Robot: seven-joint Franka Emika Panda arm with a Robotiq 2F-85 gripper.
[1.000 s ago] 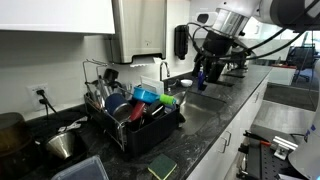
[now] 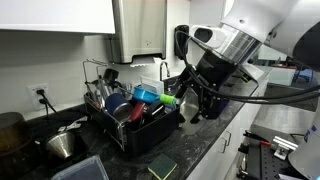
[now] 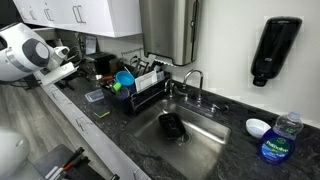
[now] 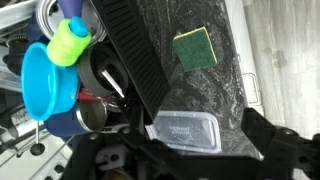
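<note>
My gripper stands open over the counter, its two dark fingers wide apart in the wrist view with nothing held between them. A green sponge with a yellowish edge (image 4: pixel 195 48) lies flat on the dark counter, ahead of the fingers. Below the fingers is a clear plastic container (image 4: pixel 187 131), partly covered by the gripper. To the left runs the black dish rack (image 4: pixel 133 50), holding a blue bowl (image 4: pixel 40 90) and a green-and-yellow item (image 4: pixel 68 42). Exterior view 1 shows the sponge (image 2: pixel 162 166) in front of the rack, below the arm.
A metal pot (image 2: pixel 62 146) stands by the wall. The sink (image 3: pixel 180 140) with a black item (image 3: pixel 172 126) lies beyond the rack. Farther along are a white bowl (image 3: pixel 258 128) and a blue bottle (image 3: pixel 281 138). The counter's front edge borders the sponge area.
The counter items have not moved.
</note>
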